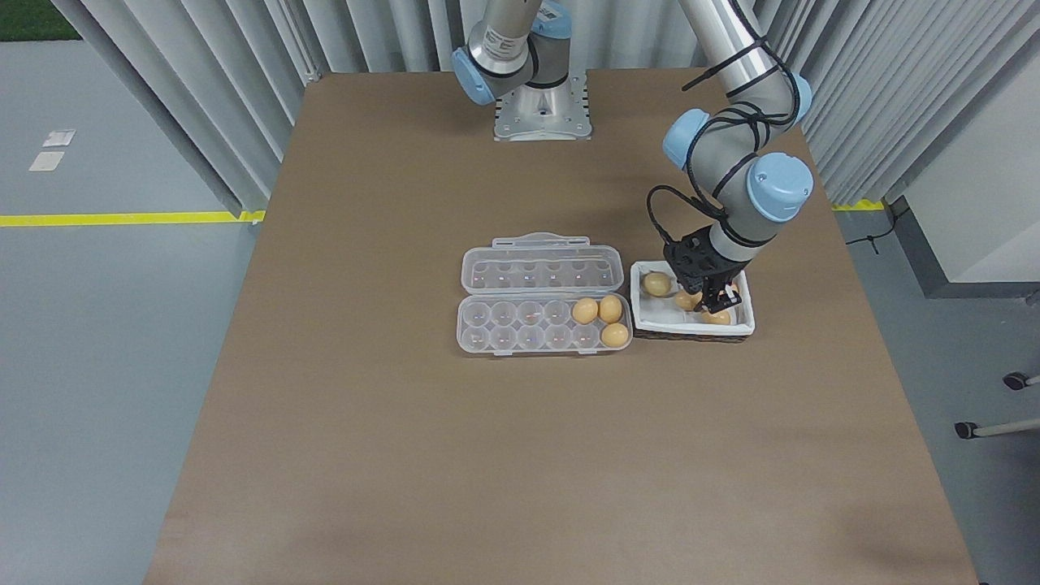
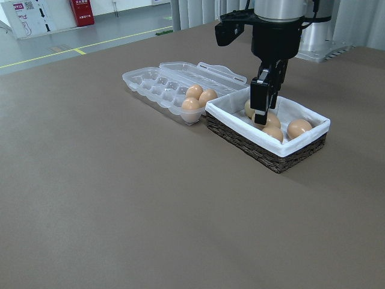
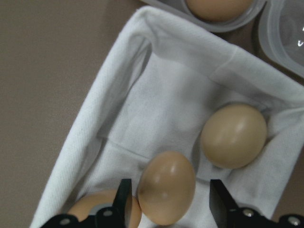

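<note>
My gripper hovers just over a white-lined wicker basket (image 2: 243, 138) of eggs, fingers apart. In the wrist view an upright-lying brown egg (image 3: 166, 187) sits between and beneath the fingertips, a paler egg (image 3: 232, 136) lies to the upper right, and another egg (image 3: 90, 206) is partly behind the left finger. Left of the basket in the front view, a clear plastic carton (image 1: 529, 336) lies open, with three eggs (image 1: 614, 335) at its right end and its other cups empty.
The brown table (image 1: 546, 448) is clear in front and to the left. My own arm's base (image 1: 543, 127) stands at the back edge. The carton lid (image 1: 541, 268) lies flat behind its cups, close beside the basket.
</note>
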